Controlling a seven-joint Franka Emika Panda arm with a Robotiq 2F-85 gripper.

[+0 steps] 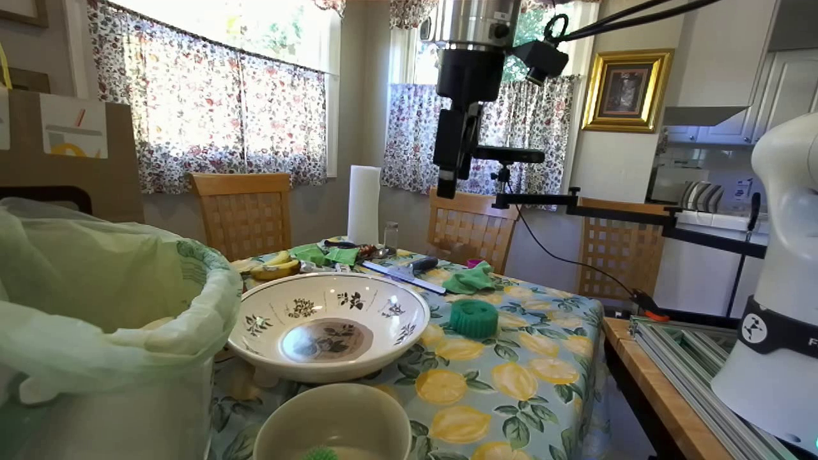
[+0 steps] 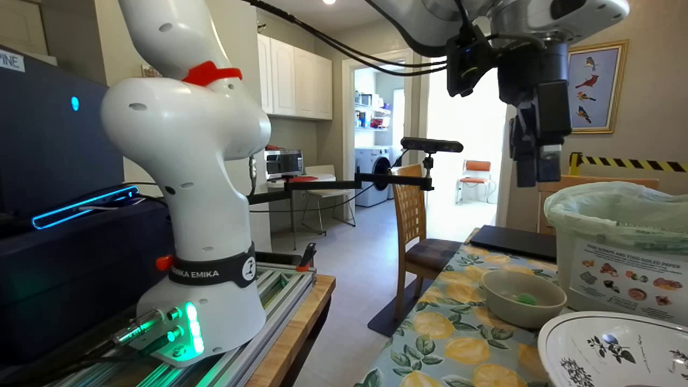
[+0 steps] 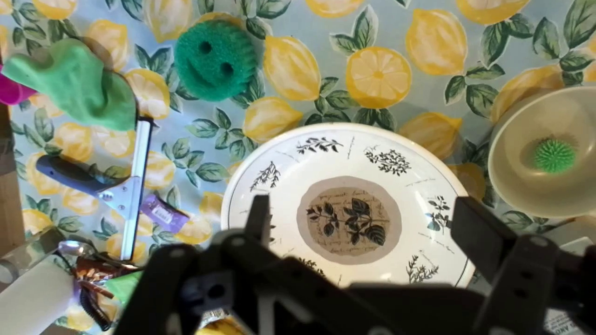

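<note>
High above the table, my gripper is open, its two dark fingers wide apart with only air between them. Beneath it in the wrist view lies a large white bowl with black plant drawings, empty. A smaller beige bowl stands to its right and holds a spiky green ball. The round green smiley sponge rests on the lemon-print cloth, apart from the big bowl. Exterior view 1 shows the gripper hanging well clear of everything on the table.
A lined bin stands close beside the big bowl. A squeegee, green cloth, purple wrapper, paper roll and bananas lie or stand farther off. Open tablecloth lies nearer the robot's base.
</note>
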